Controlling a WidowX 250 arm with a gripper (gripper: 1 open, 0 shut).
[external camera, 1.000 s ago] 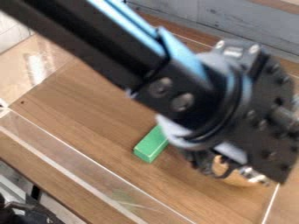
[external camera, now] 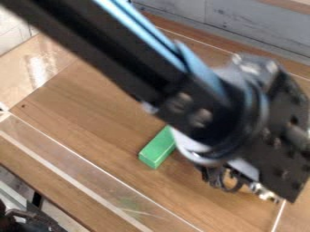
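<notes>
The robot arm crosses from the top left, ending in a dark gripper housing at the right. The gripper (external camera: 242, 181) hangs low over the wooden board, its fingertips mostly hidden behind the housing and blurred, so whether it is open or shut is unclear. A green block (external camera: 158, 149) lies on the board just left of the gripper, partly covered by the arm.
The wooden board (external camera: 72, 113) has clear room at the left and front, bounded by transparent edging (external camera: 103, 186). A grey wood-look wall (external camera: 242, 32) runs along the back. Dark cables sit at the bottom left corner.
The arm and housing have shifted slightly over the last second. The green block appears unmoved.
</notes>
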